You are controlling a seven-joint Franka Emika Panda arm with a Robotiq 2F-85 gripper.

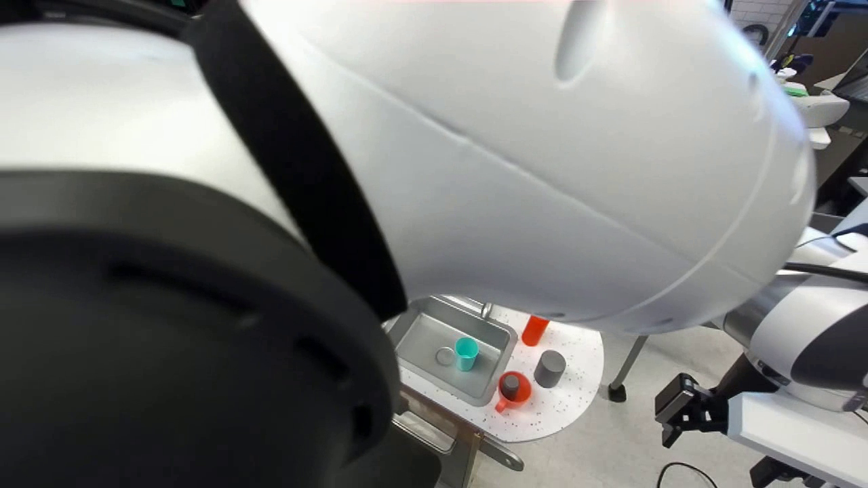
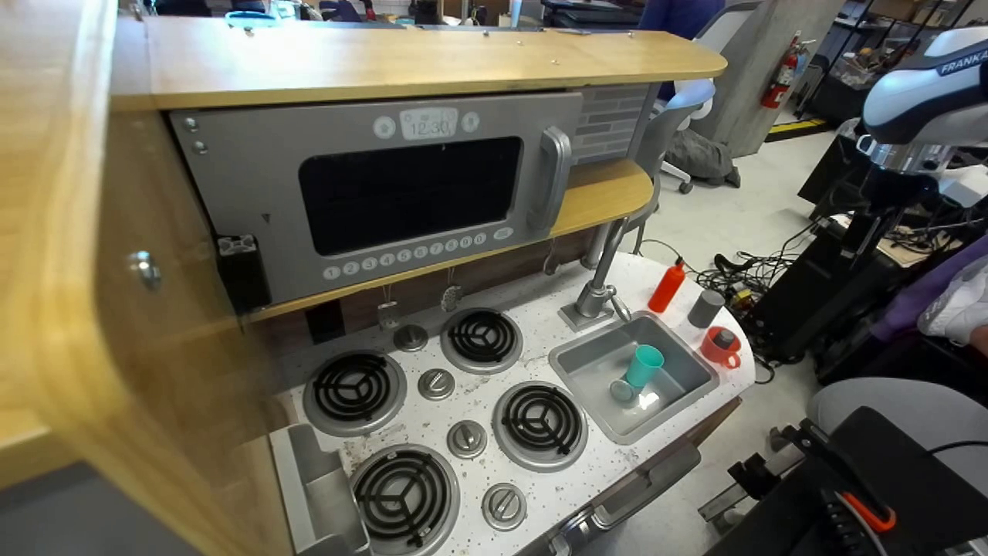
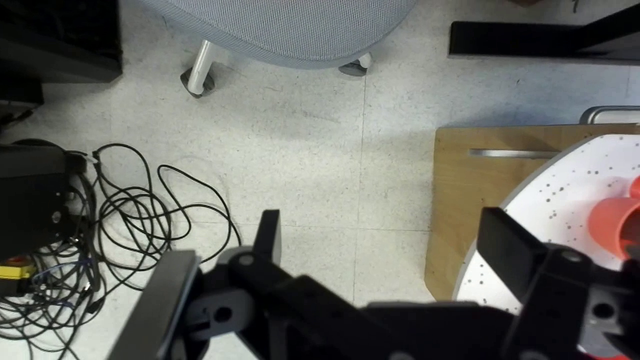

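Note:
My gripper is open in the wrist view, its two dark fingers wide apart with mostly bare floor showing between them. In exterior view 1 the gripper hangs to the right of the counter, clear of everything on it. A teal cup stands in the grey sink. On the rounded counter end are a red squeeze bottle, a grey cylinder and a red mug with a small dark grey object in it. Only part of the red mug shows at the wrist view's right edge.
Left of the sink lie several stove burners and knobs. A microwave and wooden shelf overhang the counter's back. Tangled cables and a chair stand over open floor. My arm blocks much of exterior view 1.

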